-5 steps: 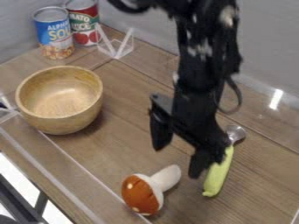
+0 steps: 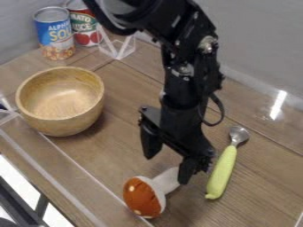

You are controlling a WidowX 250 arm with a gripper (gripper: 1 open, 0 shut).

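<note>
My black gripper (image 2: 168, 152) hangs low over the table, fingers pointing down, just above and behind a toy mushroom (image 2: 144, 197) with an orange cap and white stem. The right finger reaches down near the top end of the stem; whether it touches is unclear. The fingers look apart. To the right lies a pale green-handled utensil (image 2: 221, 174) with a metal head.
A wooden bowl (image 2: 59, 115) sits at left. An alphabet soup can (image 2: 56, 35) and a red can (image 2: 85, 19) stand at the back left by the wall. The wooden table (image 2: 130, 80) is clear between the bowl and the gripper and at far right.
The gripper has moved down and slightly left, toward the mushroom's stem, uncovering more of the green utensil. The objects on the table look unmoved.
</note>
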